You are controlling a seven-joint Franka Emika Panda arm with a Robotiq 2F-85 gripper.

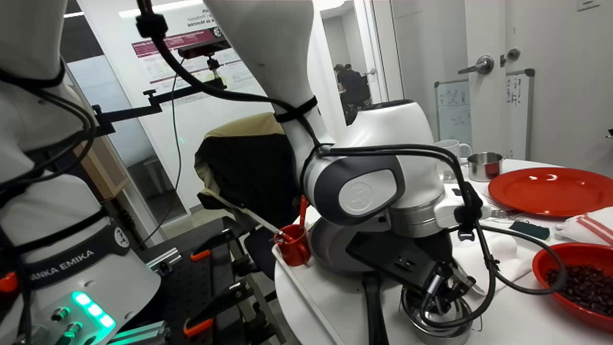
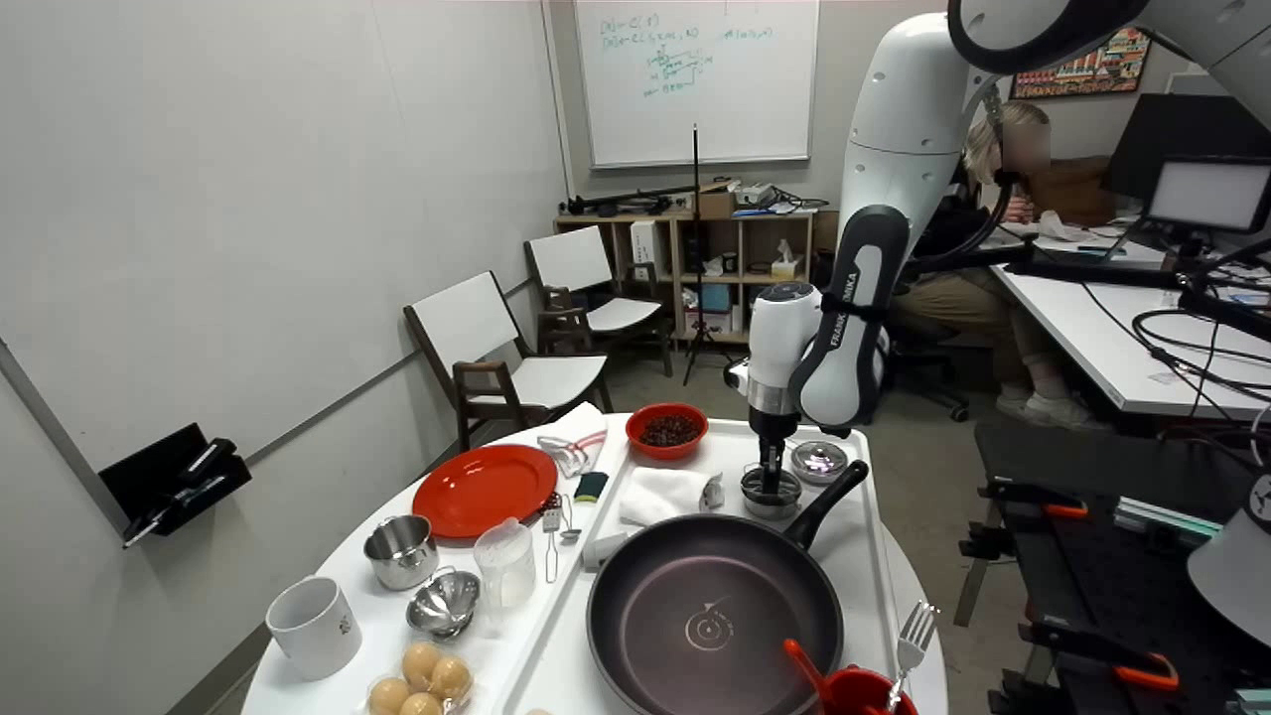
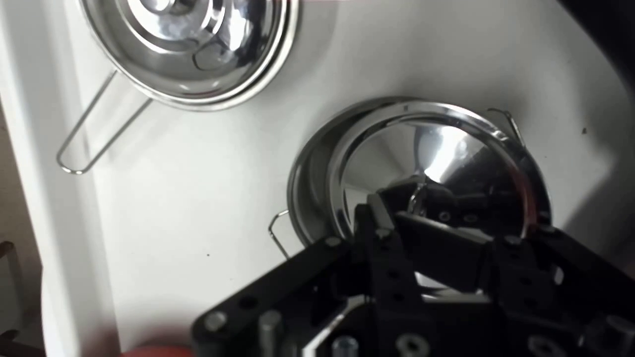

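A steel pot with wire handles stands on the white tray, below my gripper in the wrist view. Inside its rim sits a shiny round steel piece, off-centre; whether it is a lid or a strainer I cannot tell. My gripper reaches down over the pot, shut, with nothing clearly showing between its fingers. In exterior view 2, the narrow gripper stands upright at the pot's opening. Its fingertips partly hide the inside, and contact is unclear.
A second, lidded steel pot stands close by. The black frying pan fills the tray's front, its handle pointing toward the pots. A white cloth and a red bowl of beans lie near the gripper.
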